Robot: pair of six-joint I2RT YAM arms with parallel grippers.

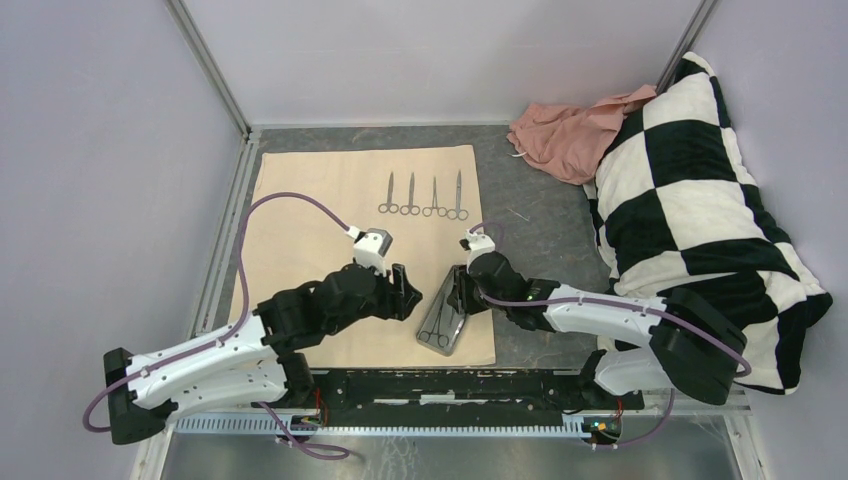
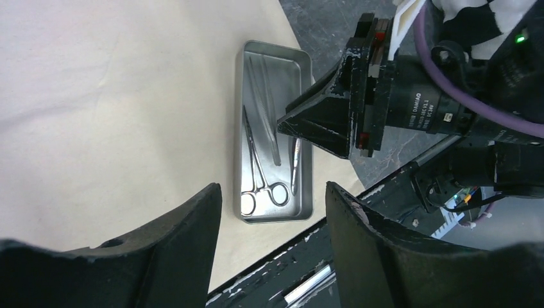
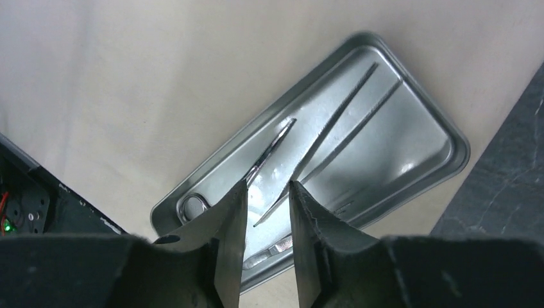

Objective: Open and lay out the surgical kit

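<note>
A steel tray (image 2: pixel 274 214) lies on the beige cloth (image 1: pixel 290 200), holding scissors (image 2: pixel 280 194), tweezers (image 3: pixel 340 109) and other slim tools. Four scissor-like instruments (image 1: pixel 410 205) lie in a row higher on the cloth. My right gripper (image 1: pixel 460 290) is over the tray; in its wrist view its fingertips (image 3: pixel 300 199) are part open above the tweezers, nothing clearly held. My left gripper is left of the tray, open, with nothing between its fingers.
A pink cloth (image 1: pixel 570 140) lies at the back right beside a checkered cushion (image 1: pixel 700 210). Grey floor shows right of the beige cloth; the cloth's left part is largely clear.
</note>
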